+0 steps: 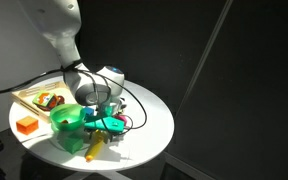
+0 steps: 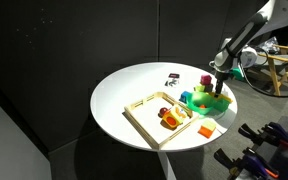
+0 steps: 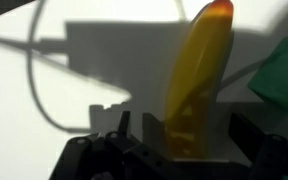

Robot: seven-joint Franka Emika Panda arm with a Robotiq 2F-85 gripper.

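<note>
A long yellow object with an orange-red tip (image 3: pixel 199 80) lies on the white table, running up the middle of the wrist view. My gripper stands open over its near end, one finger on either side and nothing held. In exterior view 1 the yellow object (image 1: pixel 95 148) rests close to the front edge of the table, and the gripper (image 1: pixel 106 128) is just behind and above it. How high the fingers are over the table is hard to tell.
Right beside the yellow object is a green block (image 1: pixel 74 144). A green bowl (image 1: pixel 68 117) and an orange block (image 1: pixel 27 125) sit to the left. Farther back, a wooden tray (image 2: pixel 142 115) holds several colourful pieces. Bare table (image 1: pixel 154 115) stretches to the right.
</note>
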